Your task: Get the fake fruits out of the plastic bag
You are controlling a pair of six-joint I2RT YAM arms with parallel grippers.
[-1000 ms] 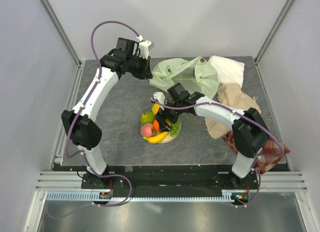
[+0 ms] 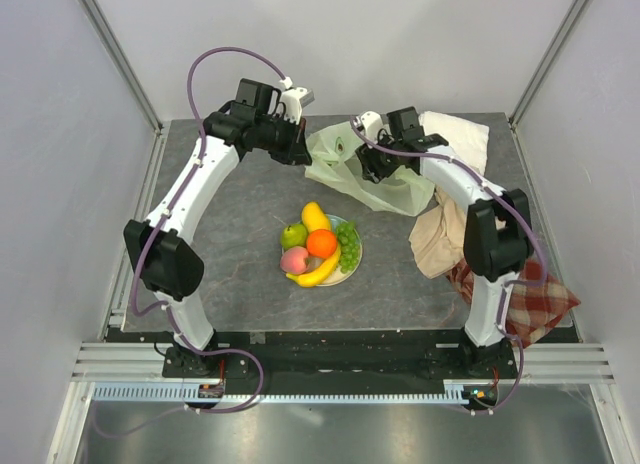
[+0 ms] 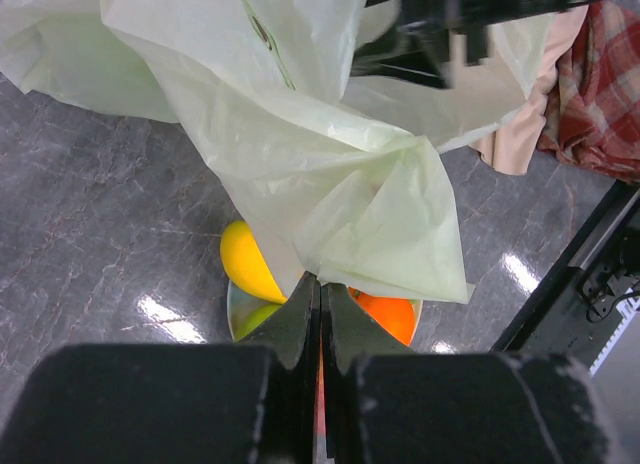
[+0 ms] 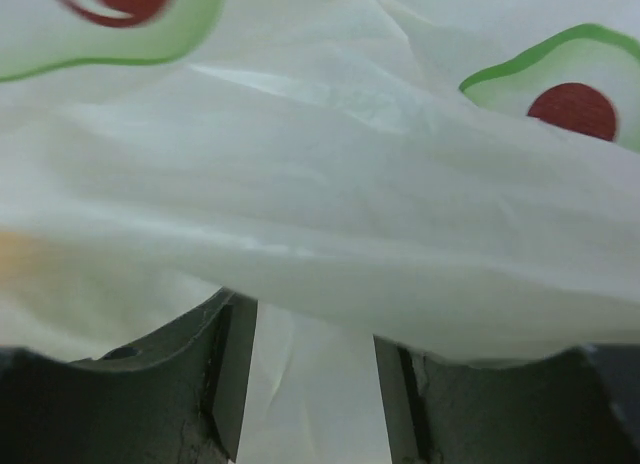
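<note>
The pale green plastic bag with avocado prints lies at the back centre. My left gripper is shut on a corner of the bag, holding it up. My right gripper is inside the bag's mouth; in the right wrist view its fingers are partly covered by plastic, and whatever is between them cannot be made out. On the plate in front lie a mango, orange, green apple, peach, banana and grapes.
A white cloth, a beige cloth and a red plaid cloth lie along the right side. The left part of the table and the area right of the plate are clear.
My right gripper has moved from over the fruit plate up and back into the bag. The left arm holds nearly still at the bag's corner, a little lower in the top view.
</note>
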